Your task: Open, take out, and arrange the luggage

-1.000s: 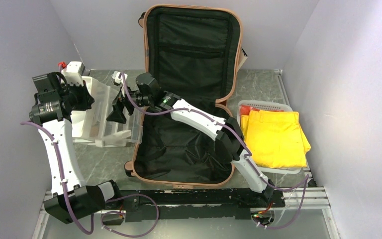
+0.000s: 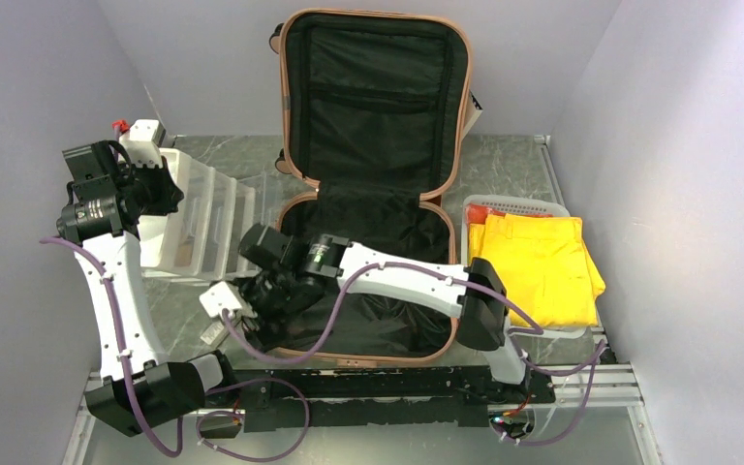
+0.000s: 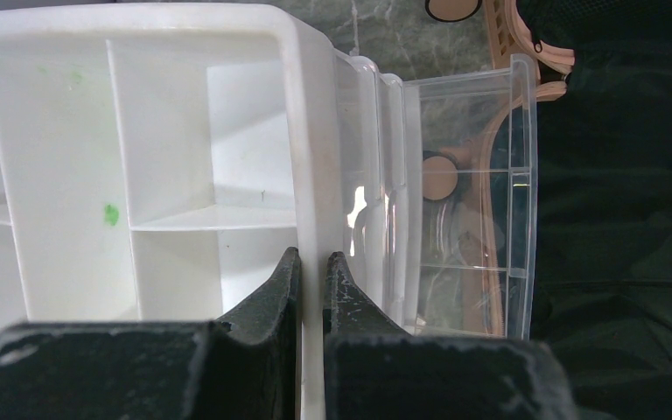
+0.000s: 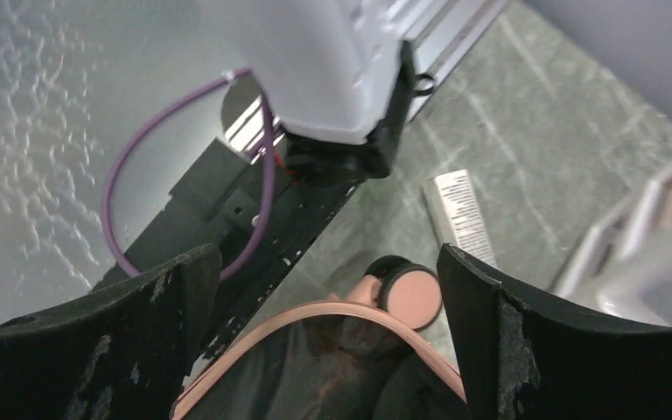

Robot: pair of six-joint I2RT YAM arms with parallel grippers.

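The open suitcase (image 2: 368,334) lies in the middle, its lining bare where visible. At the left, my left gripper is shut on the rim of a white compartment box (image 3: 70,175), which stands beside clear stepped trays (image 3: 464,219). My right gripper is open over the suitcase's front-left corner. Beyond its fingers, a pale oblong bar (image 4: 459,210) lies on the floor, partly hidden.
A basket (image 2: 518,203) with yellow folded cloth (image 2: 538,271) stands at the right. Grey walls bound the sides and back. Bare floor (image 2: 165,310) shows at the front left.
My right arm has swung toward the front, down over the suitcase's near-left part. The pale bar has moved from the clear trays to the floor. My left arm is unchanged.
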